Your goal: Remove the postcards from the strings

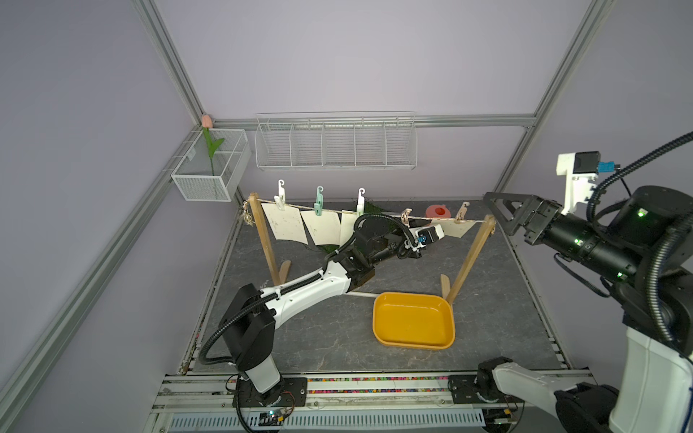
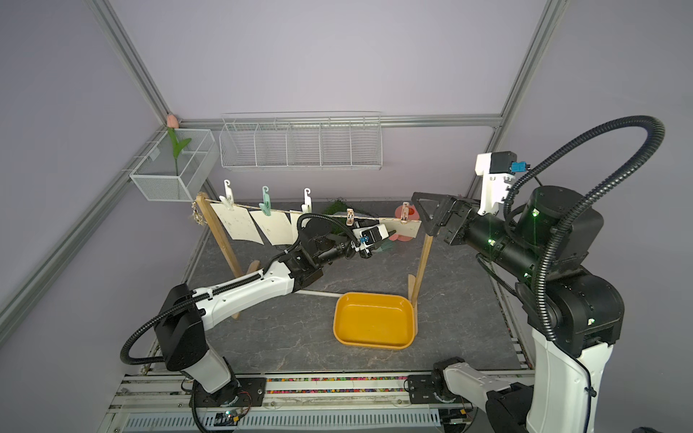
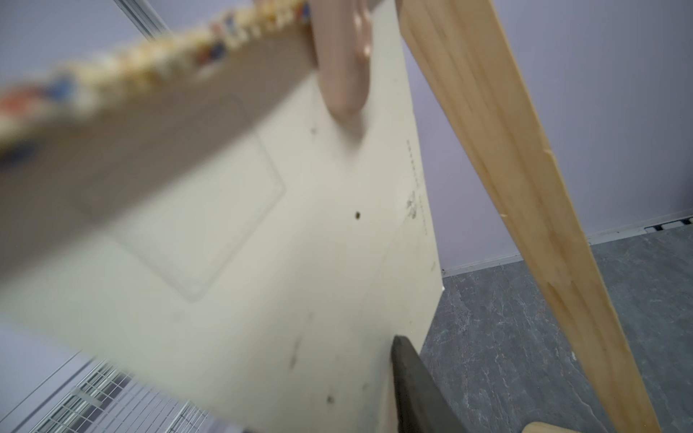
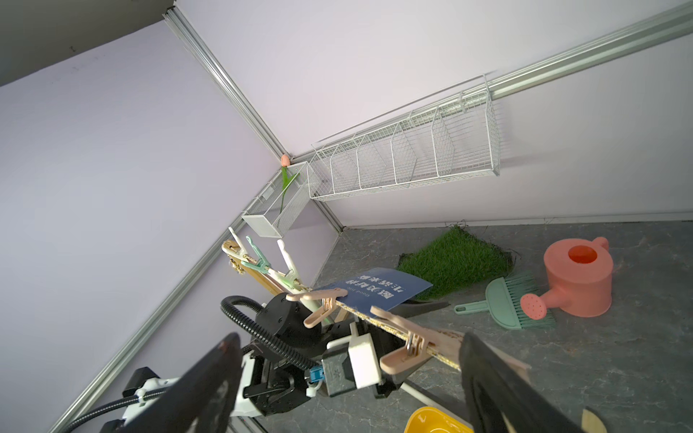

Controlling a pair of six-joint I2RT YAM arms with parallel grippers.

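Observation:
Cream postcards, including a left one (image 1: 285, 222), a middle one (image 1: 322, 227) and the rightmost card (image 2: 404, 228), hang by clothespins from the string (image 1: 426, 217) between wooden posts. A pinkish peg (image 3: 343, 57) clips the rightmost card to the string. My left gripper (image 2: 388, 236) is at that card's lower part; one dark finger (image 3: 420, 393) lies against its lower edge, and the other finger is hidden, so its grip is unclear. Right of the string's right end, my right gripper (image 1: 503, 213) stands open and empty, its fingers (image 4: 491, 386) wide apart.
A yellow tray (image 1: 413, 321) sits on the floor below the string, beside the right post (image 1: 470, 261). Behind are a pink watering can (image 4: 577, 278), a green dustpan (image 4: 503, 303) and a grass mat (image 4: 458, 259). Wire baskets (image 1: 335, 143) hang on the back wall.

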